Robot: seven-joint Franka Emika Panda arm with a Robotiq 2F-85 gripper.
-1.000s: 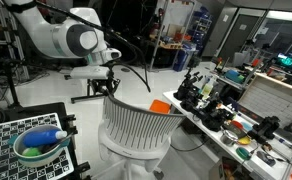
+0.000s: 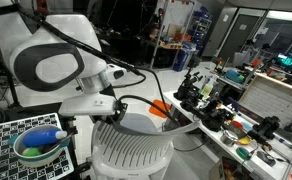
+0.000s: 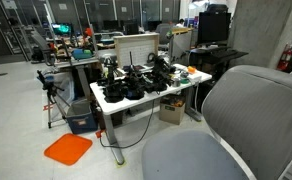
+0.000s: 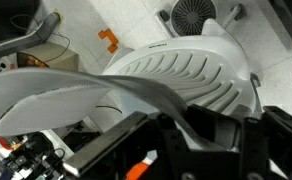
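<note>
A white chair with a slatted shell [image 2: 131, 150] stands in the middle of exterior view 1. At the left end of the chair's top edge is my gripper [image 2: 109, 115], shut on that edge by the look of it. In the wrist view the chair's smooth grey back [image 4: 81, 90] sweeps from the left toward the black fingers [image 4: 221, 130], and its rim runs in between them. Beyond it the slatted shell [image 4: 191, 72] shows. The exact contact is partly hidden by the chair's rim and the fingers.
A bowl [image 2: 41, 145] with coloured items sits on a black-and-white checkered board [image 2: 4, 150] at the left. A long table [image 2: 226, 125] crowded with black equipment stands at the right. An orange square [image 3: 68, 148] lies on the open floor.
The arm has come lower and larger in exterior view 1. The chair's top edge has dropped and tipped along with it, showing more of the chair's inside. The bowl stays put.
</note>
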